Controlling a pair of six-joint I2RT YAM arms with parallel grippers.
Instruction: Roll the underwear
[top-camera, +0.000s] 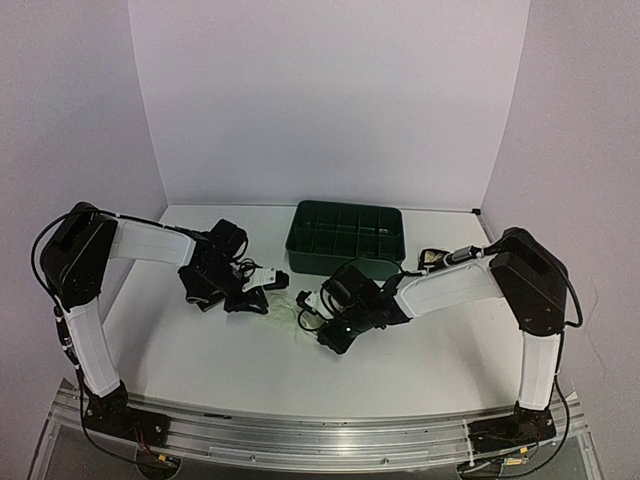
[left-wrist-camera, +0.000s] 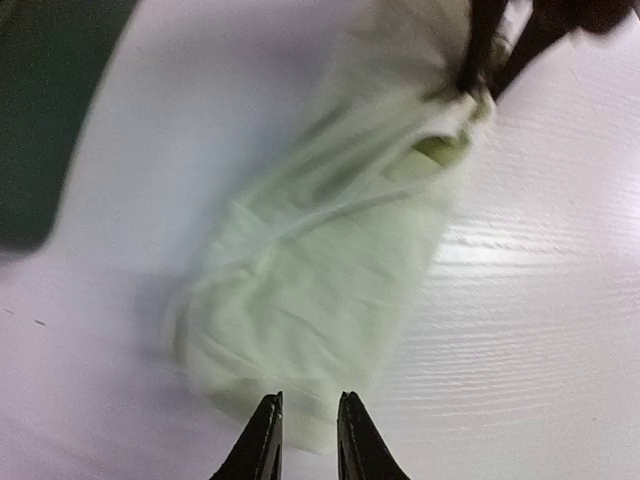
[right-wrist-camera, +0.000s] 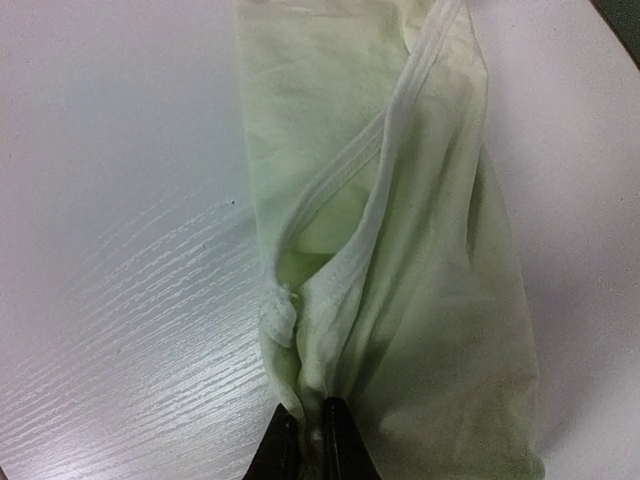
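Pale green-white underwear (top-camera: 282, 310) (left-wrist-camera: 290, 330) (right-wrist-camera: 430, 350) lies on the white table in a long strip with wrinkled waistband folds along it. The right gripper (top-camera: 322, 340) is down at one end, shut on a bunched edge of the cloth. My left gripper (top-camera: 255, 300) is above the other end; in the left wrist view its two fingertips stand a little apart, open, with nothing seen between them.
A green divided bin (top-camera: 345, 240) sits just behind the underwear. A dark item (top-camera: 200, 298) lies at left, partly under the left arm; a small dark container (top-camera: 430, 257) is at back right. The front table is clear.
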